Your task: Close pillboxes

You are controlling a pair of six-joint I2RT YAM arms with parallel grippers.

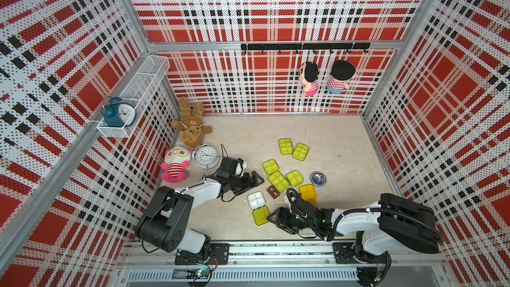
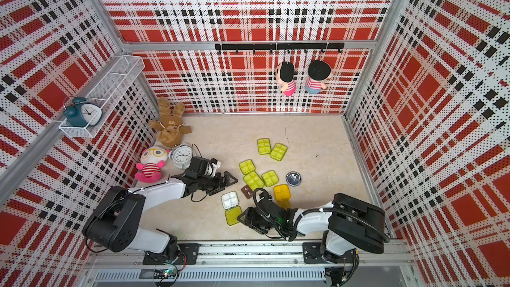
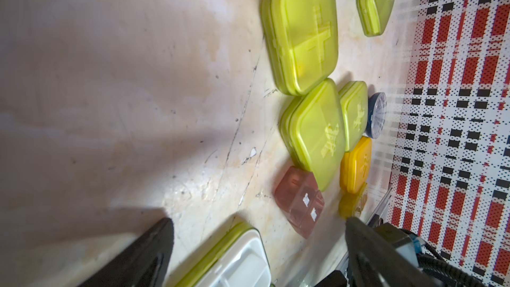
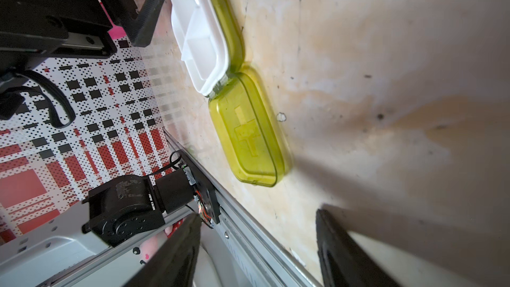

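One pillbox lies unfolded: its white compartment tray [image 1: 256,199] is behind its yellow-green lid [image 4: 247,130], joined by a hinge. My left gripper [image 1: 255,181] is open above the table, just behind the white tray, holding nothing. My right gripper, also open and empty, is low at the right of the lid. Several yellow-green pillboxes are folded shut, among them one at the back left of the cluster [image 3: 305,34], a middle one [image 3: 317,127], one to its right [image 3: 354,111], and two farther back [image 1: 285,146].
A small brown box [image 1: 273,191] touches the middle pillbox. An orange box [image 1: 307,191] and a round dark tin [image 1: 318,178] are to the right. A white clock [image 2: 181,155] and plush toys [image 2: 151,163] line the left. The table's back right is clear.
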